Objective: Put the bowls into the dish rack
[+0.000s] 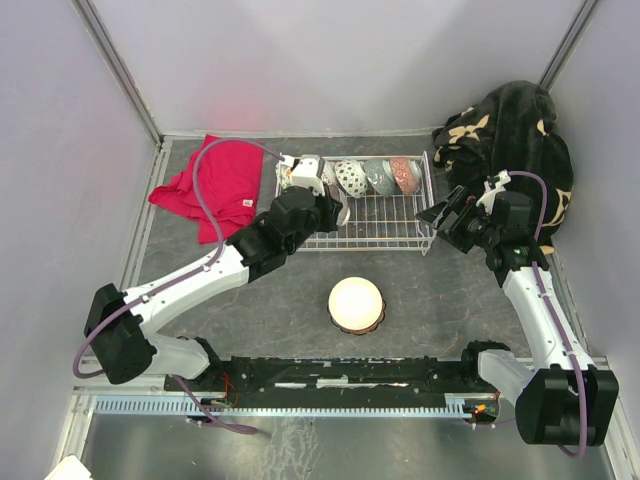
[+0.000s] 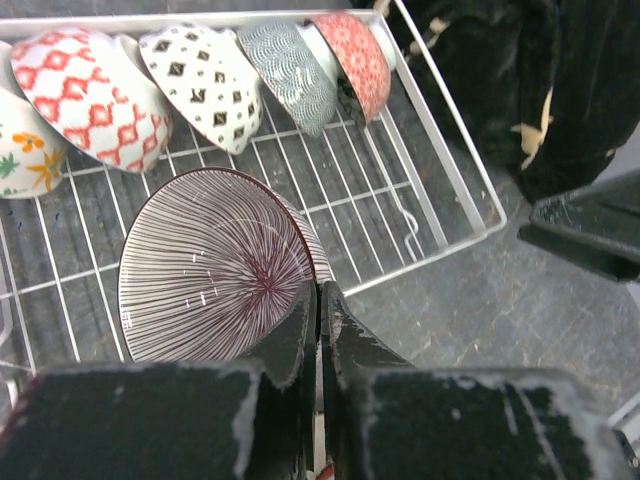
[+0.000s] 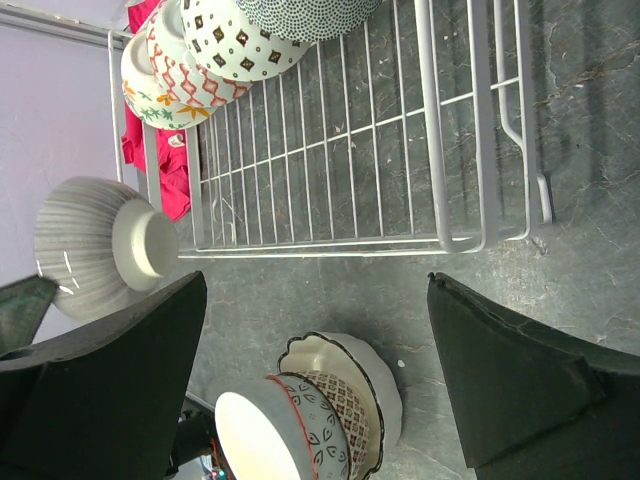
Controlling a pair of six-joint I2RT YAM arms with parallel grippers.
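My left gripper is shut on the rim of a striped bowl [image 2: 215, 270], held tilted above the front of the white wire dish rack [image 1: 385, 232]. In the rack's back row lean several bowls: a floral one [image 2: 28, 150], a red-patterned one [image 2: 95, 95], a diamond-dotted one [image 2: 205, 85], a grey one [image 2: 290, 75] and a coral one [image 2: 352, 62]. A stack of nested bowls [image 1: 355, 304] rests on the table before the rack; the right wrist view shows its patterned sides [image 3: 325, 430]. Off the rack's right end, my right gripper [image 1: 447, 215] stands open and empty.
A red cloth [image 1: 215, 190] lies left of the rack, and a dark patterned blanket [image 1: 510, 145] is heaped at the back right. The rack's front half has bare wires. Table space is clear around the bowl stack.
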